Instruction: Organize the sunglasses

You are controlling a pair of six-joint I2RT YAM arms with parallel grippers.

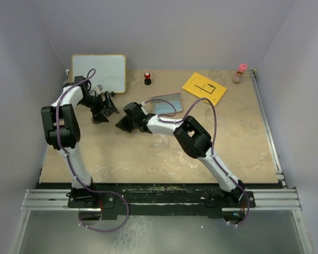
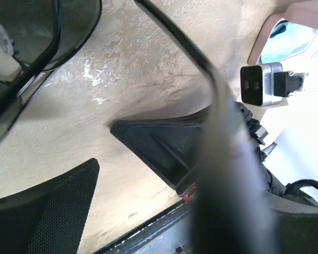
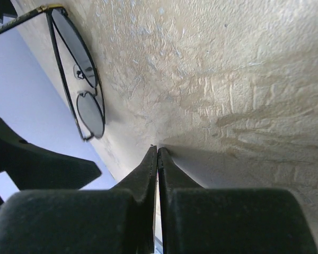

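Dark-lensed sunglasses [image 2: 37, 32] fill the upper left of the left wrist view, one temple crossing blurred close to the camera. The same sunglasses [image 3: 85, 50] show at upper left in the right wrist view, frame and both lenses visible. My left gripper [image 1: 107, 112] is over them, its fingers [image 2: 58, 211] apart, with the blurred temple passing between them. My right gripper is shut, nothing between its fingertips, low over the table and apart from the sunglasses. An open pink case [image 1: 168, 104] with a light-blue inside lies behind the right arm.
At the back left lies a white board [image 1: 100, 71] with a yellow rim. A red-topped dark item [image 1: 147, 78], a yellow pad [image 1: 204, 88] and a pink-capped bottle [image 1: 239, 73] stand along the back. The table's right and front centre are clear.
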